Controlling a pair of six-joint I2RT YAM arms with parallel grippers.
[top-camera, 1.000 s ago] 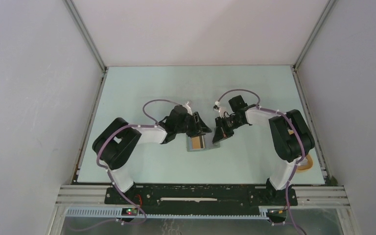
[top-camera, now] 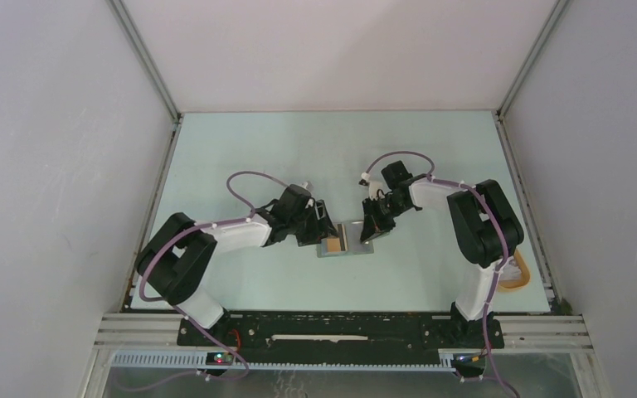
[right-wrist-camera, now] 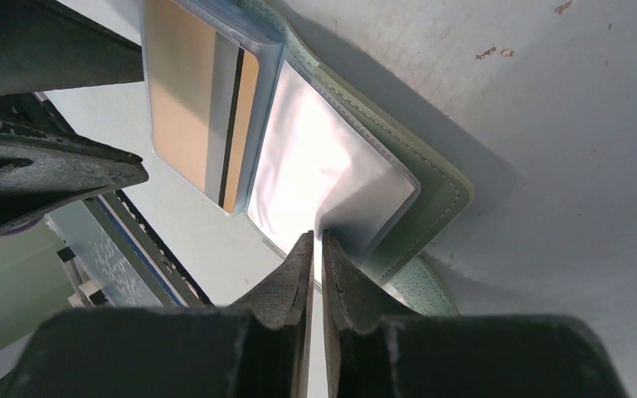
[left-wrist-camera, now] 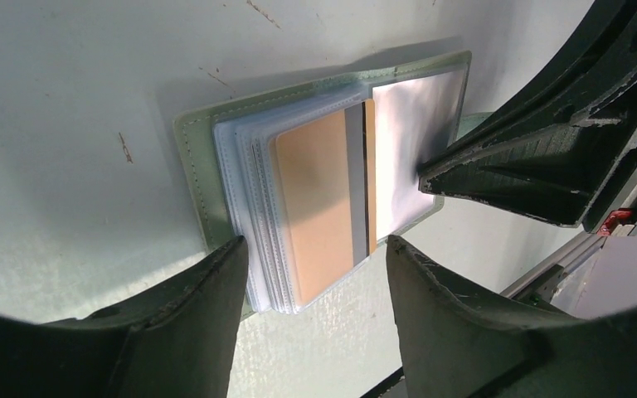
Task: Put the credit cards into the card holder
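The card holder (top-camera: 361,248) lies spread flat on the table, with a grey-green stitched cover and clear sleeves. On its left half, a tan card (left-wrist-camera: 315,191) with grey and black stripes sits in the sleeve stack. A white surface (right-wrist-camera: 332,157) fills the right half. My left gripper is open over the left stack's near edge, fingertips on either side of the tan card, nothing gripped. Over the right half, my right gripper has its fingertips close together with a narrow gap, and no card shows between them.
An orange-rimmed tray (top-camera: 524,274) with pale contents is at the table's right edge, partly behind the right arm. The two grippers are close together above the holder. Open table (top-camera: 332,149) lies behind it.
My left gripper has drawn back leftward from the holder's middle and slightly toward the near side, over the left half. My right gripper has barely moved.
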